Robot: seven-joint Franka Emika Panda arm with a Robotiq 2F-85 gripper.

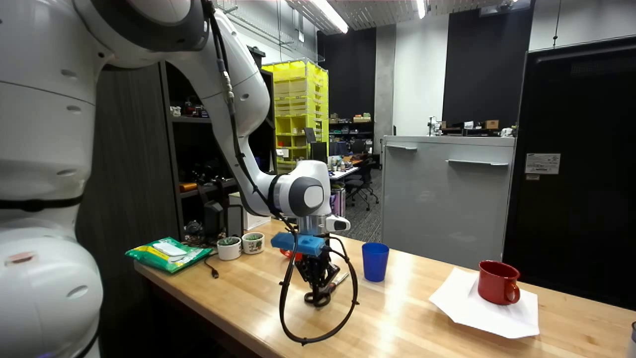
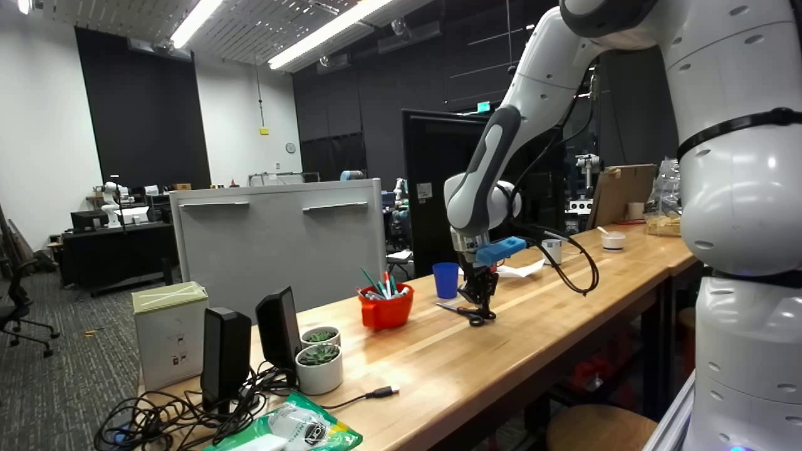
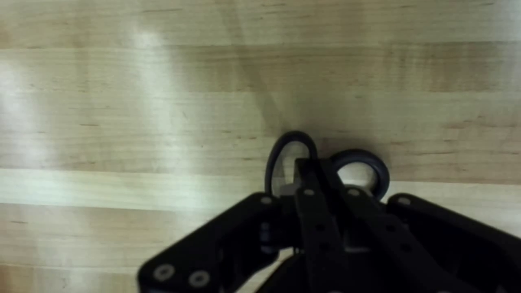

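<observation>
Black-handled scissors (image 3: 383, 180) show in the wrist view as two finger loops, one on either side of my fingertips. My gripper is shut on them near the handles, which hide the grasped part along with the fingers. In exterior view 2 the gripper (image 2: 483, 308) points down over the wooden table, and the scissors (image 2: 475, 319) stick out with their blades towards the orange-red pen container. Exterior view 1 has the scissors' loops (image 1: 317, 300) low beneath the gripper (image 1: 323, 290). Whether they touch the tabletop I cannot tell.
A blue cup (image 1: 375, 262) stands close behind the gripper. Further right, a red mug (image 1: 498, 283) sits on white paper (image 1: 459, 298). An orange-red container (image 2: 387, 309) holds pens, near potted plants (image 2: 319, 368). The table's front middle is clear.
</observation>
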